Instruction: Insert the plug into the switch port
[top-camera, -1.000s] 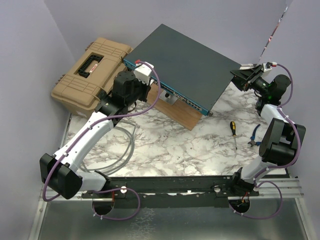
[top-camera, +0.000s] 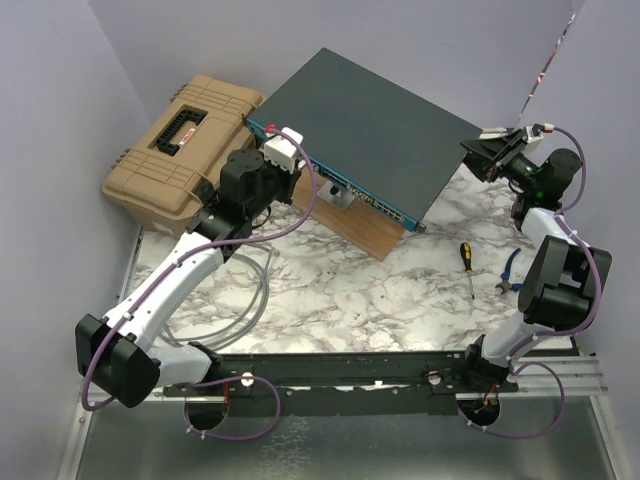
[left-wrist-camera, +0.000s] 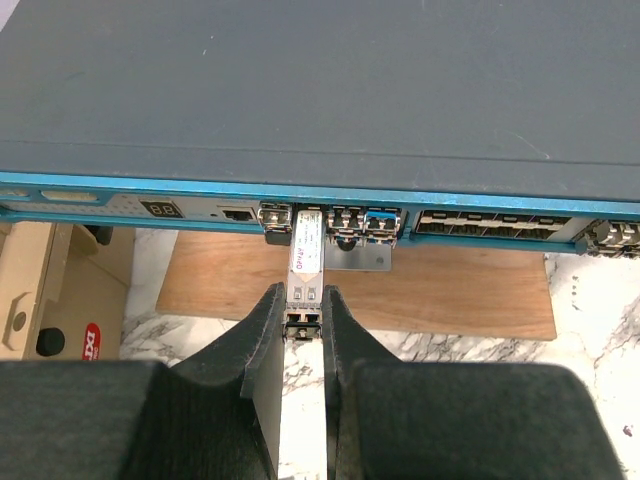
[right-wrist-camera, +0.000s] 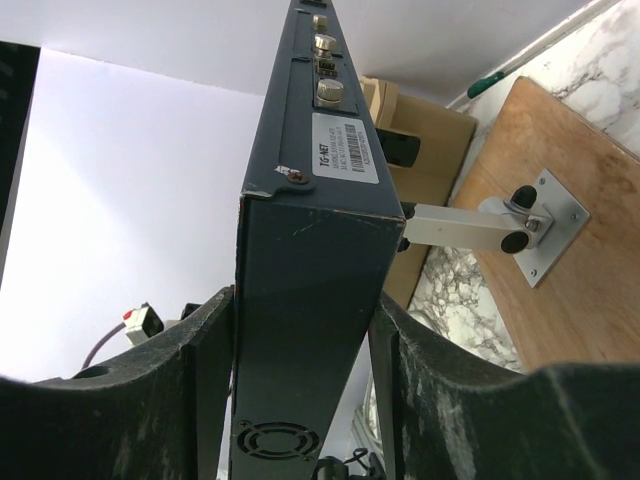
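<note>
The dark switch (top-camera: 365, 125) stands raised over a wooden board, its blue-edged port face (left-wrist-camera: 500, 225) toward my left gripper (top-camera: 285, 160). In the left wrist view, that gripper is shut on a silver plug (left-wrist-camera: 306, 255), whose far end meets the port row, between other modules; how deep it sits cannot be told. At the switch's right end my right gripper (top-camera: 478, 155) is shut on the switch body, whose narrow end (right-wrist-camera: 310, 300) fills the space between its fingers in the right wrist view.
A tan case (top-camera: 170, 150) sits at the back left, with a coiled grey cable (top-camera: 255, 310) before it. The wooden board (top-camera: 370, 235) lies under the switch. A screwdriver (top-camera: 466, 258) and pliers (top-camera: 506, 275) lie at the right. The front marble surface is mostly clear.
My left arm and gripper have shifted slightly toward the lower left in the top view. The switch and my right arm look unchanged.
</note>
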